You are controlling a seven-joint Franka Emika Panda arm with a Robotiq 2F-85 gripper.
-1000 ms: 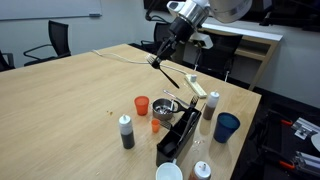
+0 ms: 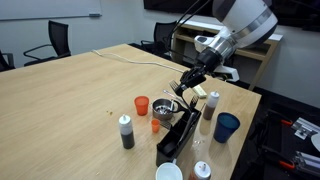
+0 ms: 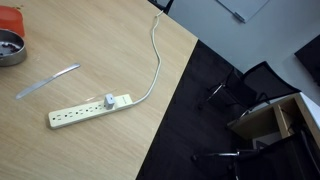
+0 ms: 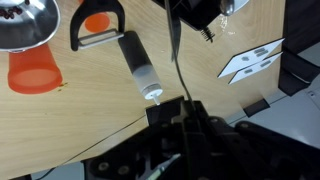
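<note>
In exterior view 1 my gripper hangs over the table, just above and behind a black open box. It is shut on a long thin dark utensil, whose shaft runs away from the fingers toward the top edge of the wrist view. The utensil's far end is out of that view, so its kind cannot be told. The dark box shows partly at the top of the wrist view, near the shaft. Exterior view 2 does not show the gripper.
Close by stand a metal pot, a red cup, a black-and-white bottle, a blue cup and a white mug. A power strip lies farther back. The table's left side is clear.
The arm has come right and lower, bringing the utensil from above the pot's far side toward the black box. The objects on the table look unmoved.
</note>
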